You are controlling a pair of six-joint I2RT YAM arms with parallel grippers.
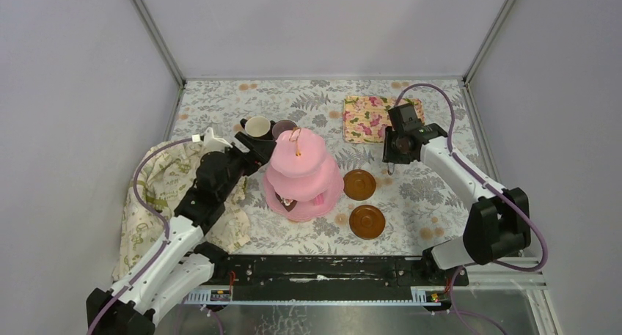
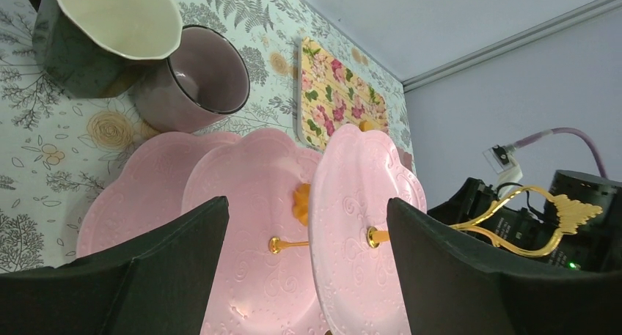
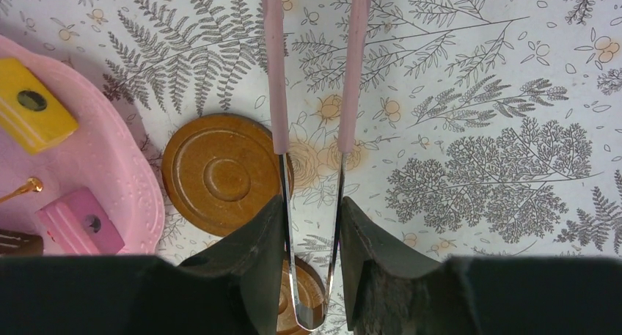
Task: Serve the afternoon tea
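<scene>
A pink three-tier stand [image 1: 304, 175] with a gold handle stands at centre, with cakes on its lower tiers, seen in the right wrist view as yellow [image 3: 35, 104] and pink [image 3: 81, 221] pieces. My left gripper is part open beside the top tier, nothing clearly held. My right gripper is shut on metal tongs with pink tips [image 3: 276, 71], above the table right of the stand. Two brown saucers [image 1: 359, 185] [image 1: 367, 221] lie right of the stand.
A pitcher [image 2: 88, 60] and mauve cup [image 2: 198, 82] stand behind the stand. A floral board [image 1: 363, 115] lies at back right. A cream cloth [image 1: 154, 203] covers the left side. The table right of the saucers is clear.
</scene>
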